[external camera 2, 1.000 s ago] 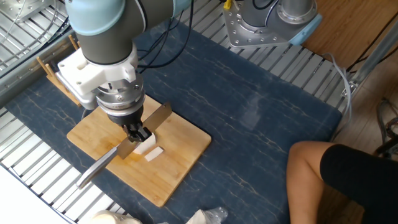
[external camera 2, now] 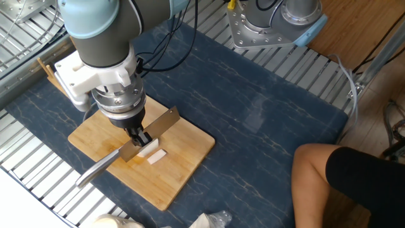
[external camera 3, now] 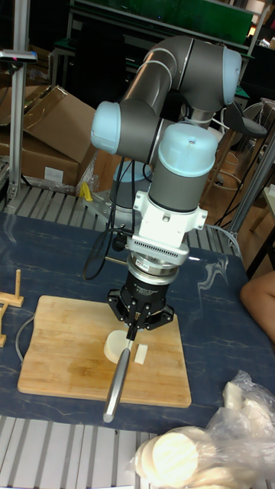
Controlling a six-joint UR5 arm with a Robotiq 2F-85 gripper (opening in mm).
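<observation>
A broad-bladed knife with a silver handle (external camera 2: 98,168) is held over the cutting board (external camera 2: 186,149), its blade (external camera 2: 167,121) standing on edge. My gripper (external camera 2: 143,138) is shut on the knife, gripping it around the blade's middle. Against the blade lies a white food piece (external camera 2: 149,148); the blade hides part of it in exterior view 2. The same piece (external camera 3: 114,345) looks round in exterior view 3, with the handle (external camera 3: 119,386) passing in front of its right side. A separate cut slice (external camera 2: 157,156) rests on the board. Whether the edge touches the board cannot be told.
A clear bag with white round pieces (external camera 3: 171,456) is at the near right in exterior view 3. A small wooden rack (external camera 3: 10,302) stands left of the board. A person's arm (external camera 2: 310,183) is at the right; the dark mat (external camera 2: 266,126) between is clear.
Since one second ago, the arm and knife have shifted slightly, the blade tip moving a little right in exterior view 2. Less of the white piece shows. Everything is almost where it was about a second ago.
</observation>
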